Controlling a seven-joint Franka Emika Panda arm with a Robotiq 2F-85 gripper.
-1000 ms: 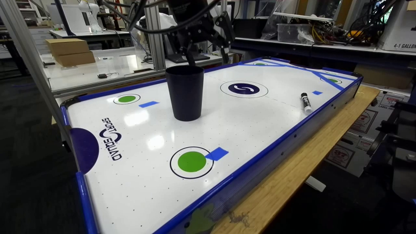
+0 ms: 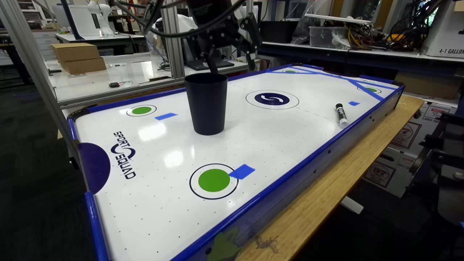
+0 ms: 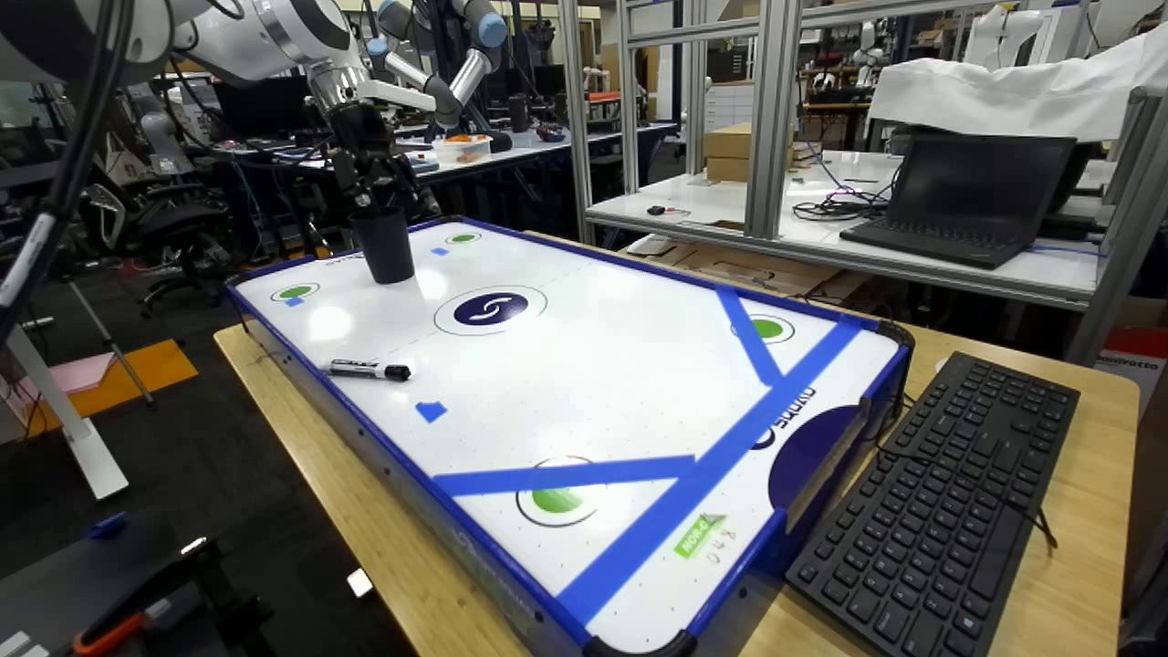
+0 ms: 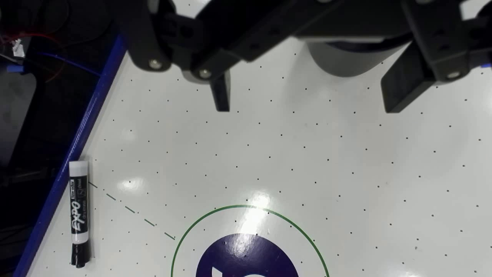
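A black cup [image 2: 207,104] stands upright on the white air hockey table [image 2: 148,217], toward one end. In the wrist view only the lower part of the cup [image 4: 348,62] shows at the top, partly covered by the gripper's body. My gripper [image 2: 231,69] hangs above and behind the cup in exterior view 1, one finger passing behind its rim. Its fingertips stand wide apart in the wrist view, with bare table surface below the gap between them. Near the table's long edge lies a black and white marker [image 4: 79,212], well away from the gripper.
A raised blue rim [image 2: 269,182] runs round the table. Blue tape strips [image 3: 657,526] cross the end farther from the cup, where a black keyboard [image 3: 947,493] lies outside the rim. A metal frame post [image 3: 772,120] stands alongside. The table's middle is mostly clear.
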